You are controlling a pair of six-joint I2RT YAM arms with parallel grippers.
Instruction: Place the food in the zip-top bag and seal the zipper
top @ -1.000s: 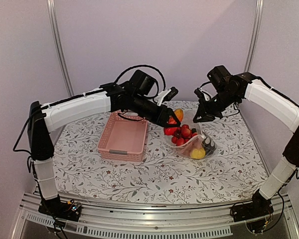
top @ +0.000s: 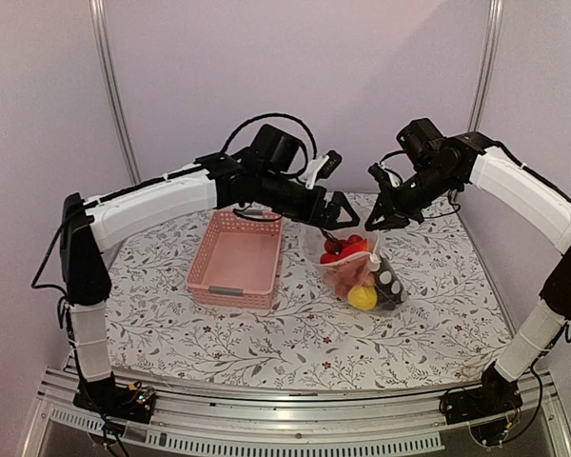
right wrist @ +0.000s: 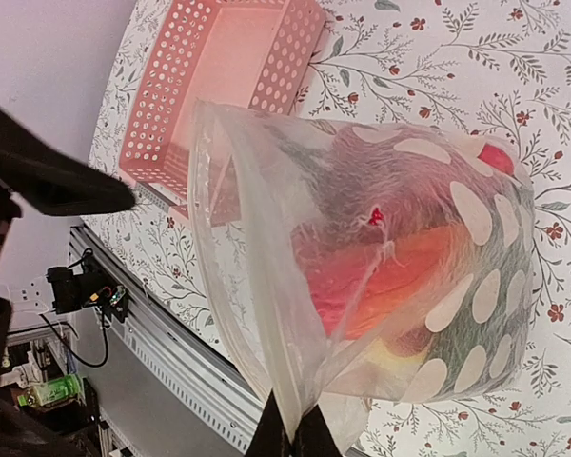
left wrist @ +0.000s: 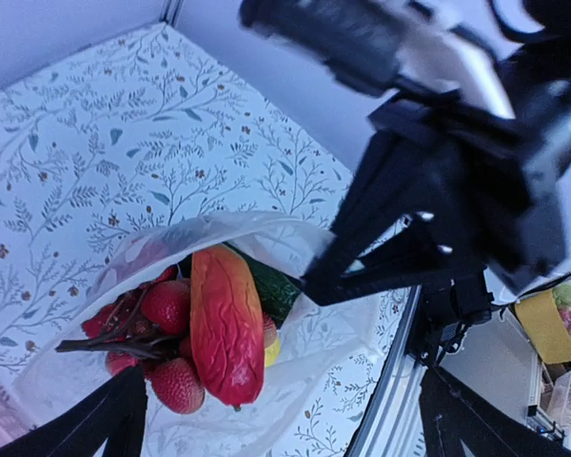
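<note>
The clear zip top bag (top: 388, 286) lies on the patterned table, its mouth held up and open. Inside, in the left wrist view, are a red-orange mango-like fruit (left wrist: 226, 328), several lychees on a dark stem (left wrist: 114, 348) and a dark green item (left wrist: 276, 288). A yellow fruit (top: 363, 297) shows through the bag in the top view. My left gripper (top: 329, 217) stands open over the bag's mouth, nothing between its fingers. My right gripper is shut on the bag's rim (right wrist: 284, 381), pinching the thin film.
Left of the bag stands a pink basket (top: 233, 257), which looks empty. Both arms reach in close together above the bag. In front, the table (top: 295, 347) is clear.
My left gripper, at the bag with the red-orange fruit, opened and moved toward the back and a little right. The fruit now lies in the bag. My right arm has hardly moved.
</note>
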